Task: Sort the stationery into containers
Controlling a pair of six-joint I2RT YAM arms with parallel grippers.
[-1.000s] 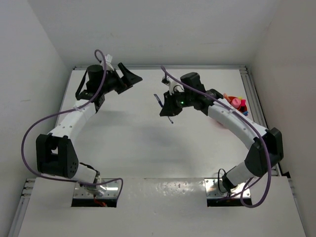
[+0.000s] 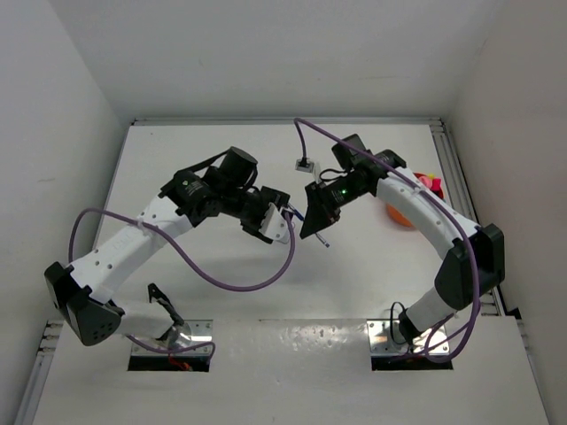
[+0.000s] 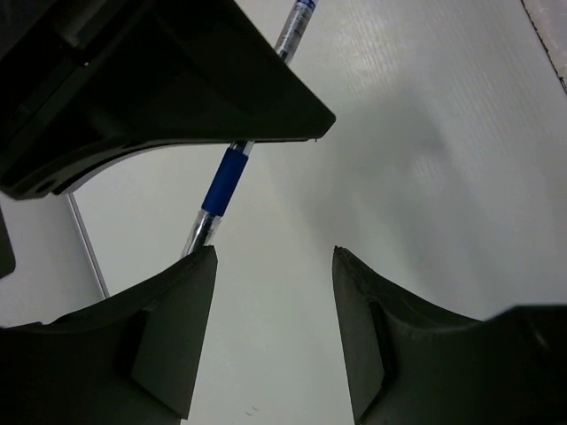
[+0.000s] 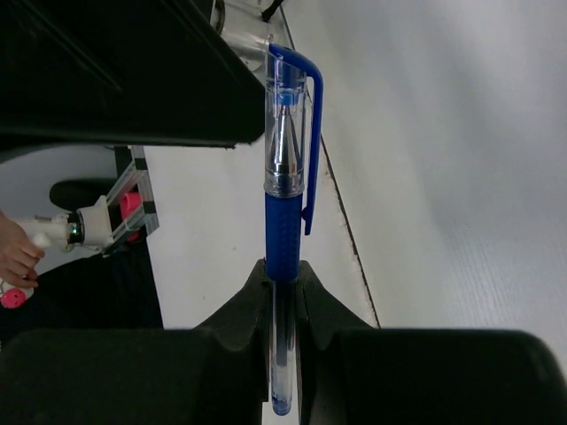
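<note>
A clear pen with blue cap and grip (image 4: 283, 230) stands upright in the right wrist view, with my right gripper shut on its lower barrel. In the top view the pen (image 2: 321, 237) slants across the middle, above the table. My left gripper is part open beside the pen (image 3: 225, 181); the pen passes behind its left finger in the left wrist view, and I see nothing held between its fingers. The left gripper's dark body hides part of the pen's upper end from above.
An orange container (image 2: 400, 217) with pink items stands at the right, partly hidden by my right arm. The table (image 2: 177, 274) is clear at left and front. Walls border the back and sides.
My left gripper has swung from the back left toward the middle, up to the pen. The right gripper with the pen moved slightly right and down in the top view.
</note>
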